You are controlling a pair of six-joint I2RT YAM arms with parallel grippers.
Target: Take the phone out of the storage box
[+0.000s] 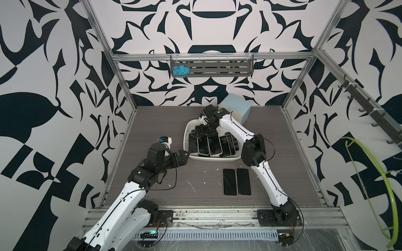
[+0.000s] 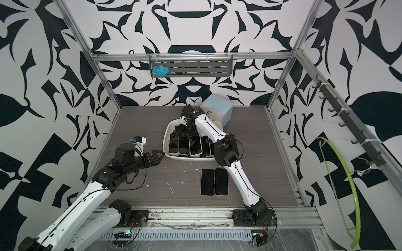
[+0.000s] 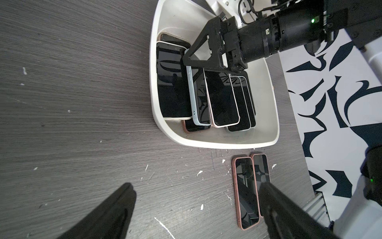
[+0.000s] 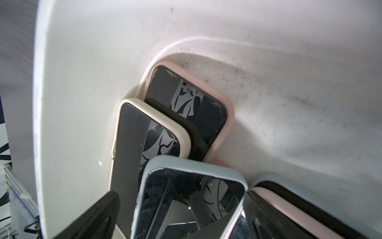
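The white storage box holds several dark-screened phones lying side by side and overlapping. Over its left half, my right gripper is open. In the right wrist view a light-blue-cased phone lies between the spread fingers, with a cream-cased phone partly under it and a pink-cased phone against the box corner; contact cannot be told. Just outside the box's front left, my left gripper also stands open, above bare table. Two phones with pink edges lie on the table in front of the box.
A light-blue bin stands behind the box at the right. The right arm crosses over the box's right side. Bare table lies left of the box, and more lies to the right.
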